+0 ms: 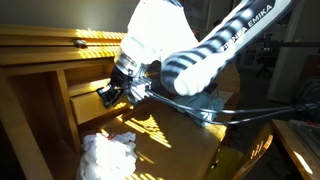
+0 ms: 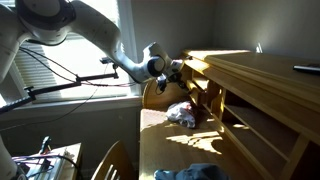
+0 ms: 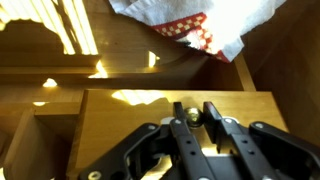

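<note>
My gripper is shut on a small round knob (image 3: 194, 118), which shows between its two fingertips. The knob belongs to a light wooden drawer (image 3: 125, 112), whose front fills the lower middle of the wrist view. Exterior view 1 has the gripper (image 1: 120, 92) up against the small drawers (image 1: 88, 105) of the desk's hutch; the arm hides part of them. From the far side in exterior view 2, the gripper (image 2: 175, 75) is at the hutch's far end. How far out the drawer stands, I cannot tell.
A crumpled white cloth (image 1: 108, 156) with a red patterned patch lies on the desktop close by. Another cloth, blue-grey (image 2: 198, 172), rests at the desk's other end. Between them the desktop (image 2: 165, 150) is mostly bare. Open compartments (image 2: 255, 120) line the hutch.
</note>
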